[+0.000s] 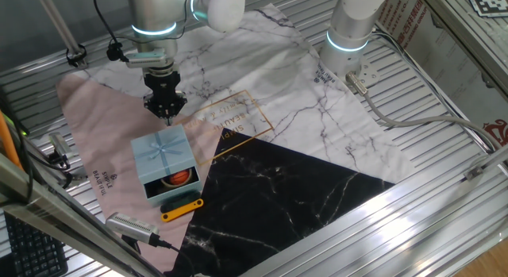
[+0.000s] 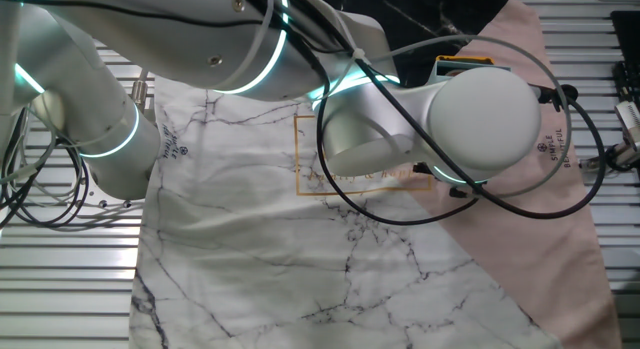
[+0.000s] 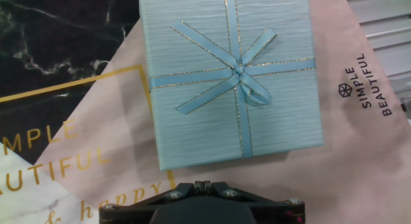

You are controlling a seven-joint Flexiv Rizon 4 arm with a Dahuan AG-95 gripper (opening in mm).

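Note:
A light blue gift box (image 1: 176,190) stands on the pink part of the cloth. Its ribboned lid (image 1: 163,152) covers the back of it, leaving the front part uncovered. Through that gap a round red-orange object (image 1: 179,178) shows inside. My gripper (image 1: 168,121) points down just behind the lid's back edge, apart from it. In the wrist view the lid (image 3: 192,124) with its bow fills the upper middle, and my gripper is at the bottom, fingertips together and nothing visible between them. The box's inside is hidden there.
A yellow-and-black object (image 1: 182,210) lies against the box's front side. A silver device (image 1: 133,227) with a cable is mounted near the front left. The black (image 1: 270,198) and white marble areas of the cloth are clear. Arm links cover most of the box in exterior view 2.

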